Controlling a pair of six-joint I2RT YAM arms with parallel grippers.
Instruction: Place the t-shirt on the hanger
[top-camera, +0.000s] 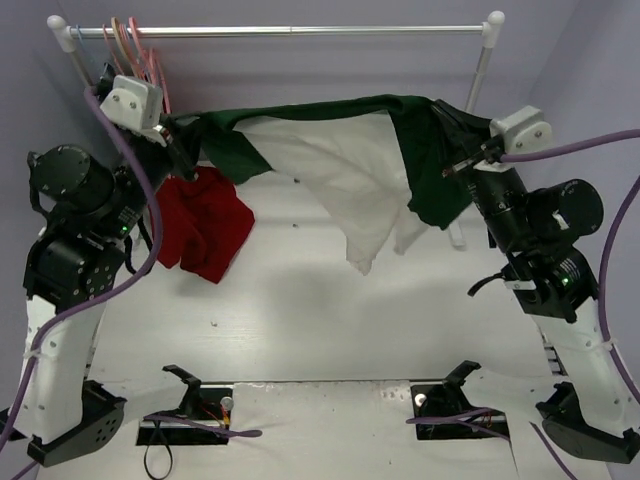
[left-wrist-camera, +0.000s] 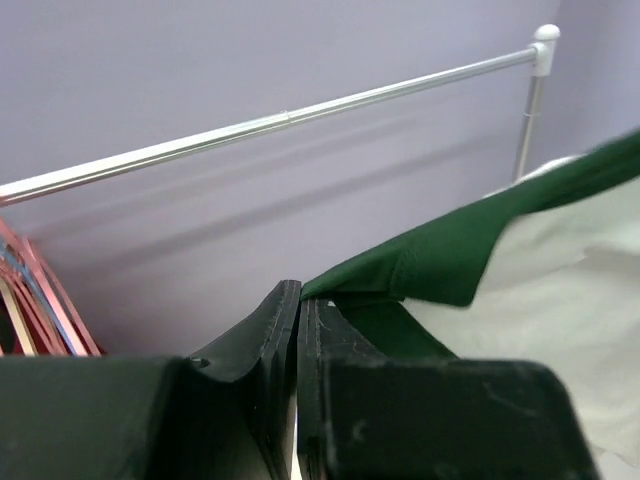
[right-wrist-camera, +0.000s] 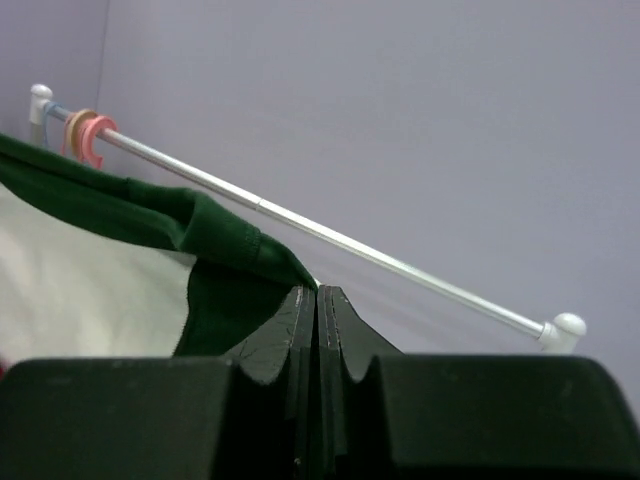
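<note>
A white t-shirt with green collar and sleeves hangs stretched between my two raised grippers. My left gripper is shut on the green cloth, pinched at the fingertips in the left wrist view. On the other side my right gripper is shut on the green fabric too. Between them the upper edge runs almost level, and the white body drops below it. Several pink and tan hangers hang on the rack's left end, partly hidden by my left arm.
The white rack rail spans the back; its middle and right are empty. A red garment hangs from the rack at the left, partly behind my left arm. The white table is bare in the middle and front.
</note>
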